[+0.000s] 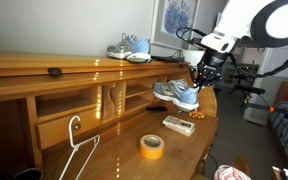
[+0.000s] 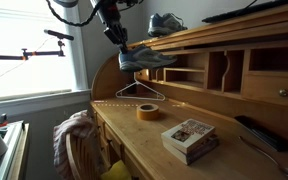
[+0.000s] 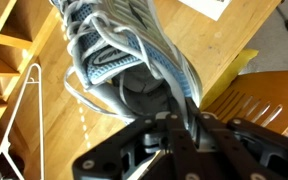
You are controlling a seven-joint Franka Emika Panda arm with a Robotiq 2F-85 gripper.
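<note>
A blue-grey sneaker [image 1: 177,95] hangs above the desk, clear of its surface. My gripper [image 1: 196,82] is shut on the rim of its opening. From the other side, the shoe [image 2: 149,62] is level, its toe pointing toward the desk's shelves. In the wrist view the laces and open collar of the sneaker [image 3: 114,50] fill the space ahead of the fingers, and one edge of the collar runs between the fingers. Another sneaker rests on top of the hutch.
An orange tape roll [image 1: 151,147], a white hanger [image 1: 79,148] and a white-edged box or book [image 2: 189,137] lie about the desktop [image 2: 134,140]. Dark items [image 2: 262,132] are at its far end. A chair with cloth [image 2: 76,130] stands in front.
</note>
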